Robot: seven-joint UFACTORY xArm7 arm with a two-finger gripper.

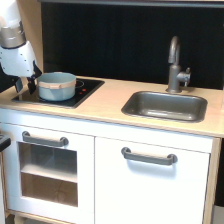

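Note:
A blue-grey pot [61, 93] sits on the black cooktop [92, 88] at the left of the toy kitchen counter. At the pot's left side, low over the cooktop's left edge, is my gripper [25, 87], with its white arm coming down from the upper left. The dark fingers are small and blend into the black cooktop. Whether they touch the pot or its handle I cannot tell, nor whether they are open or shut.
Right of the cooktop, a stretch of bare wooden counter [112, 100] leads to the metal sink [165, 106]. A tall dark faucet [175, 68] rises behind the sink. Below are a white oven door [46, 170] with a grey handle and a white cabinet door [150, 190].

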